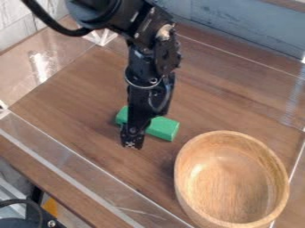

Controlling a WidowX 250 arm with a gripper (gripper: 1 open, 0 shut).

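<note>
The black gripper point(145, 126) is lowered over a green block point(162, 129) in the middle of the table, its fingers open and reaching down on either side of the block, which it partly hides. The near fingertip is at the tabletop just in front of the block. A round wooden bowl point(233, 178) sits to the lower right of the block.
The wooden table point(71, 107) has free room left of and behind the block. Clear rims run along its left and near edges, and a pale blue wall stands behind. A cable arches at the top left.
</note>
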